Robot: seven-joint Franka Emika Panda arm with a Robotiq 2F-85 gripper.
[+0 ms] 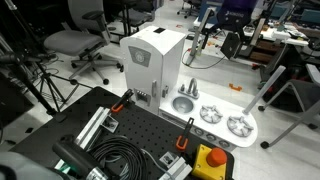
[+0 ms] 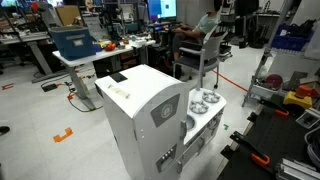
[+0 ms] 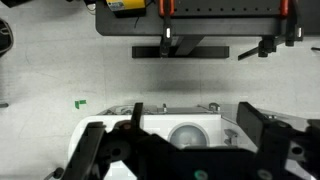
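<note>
A white play-kitchen counter (image 1: 225, 105) carries a round grey sink (image 1: 182, 105), a faucet (image 1: 192, 88) and two burners (image 1: 240, 126). At its left end rises a tall white cabinet (image 1: 152, 62), doors closed; its side fills the middle of exterior view 2 (image 2: 150, 115). Looking down, the wrist view has the sink (image 3: 188, 135) at the bottom, between and beyond my fingers. My gripper is open, its dark fingers wide apart with nothing between them. In exterior view 1 a dark shape, apparently my gripper (image 1: 232, 42), hangs above and behind the counter.
A black perforated table (image 1: 150, 130) bears a coiled cable (image 1: 120, 155), orange-handled clamps (image 1: 185, 135) and a yellow box with a red button (image 1: 213, 157). Office chairs (image 1: 85, 35) stand behind. Bare pale floor (image 3: 60, 75) lies between table and kitchen.
</note>
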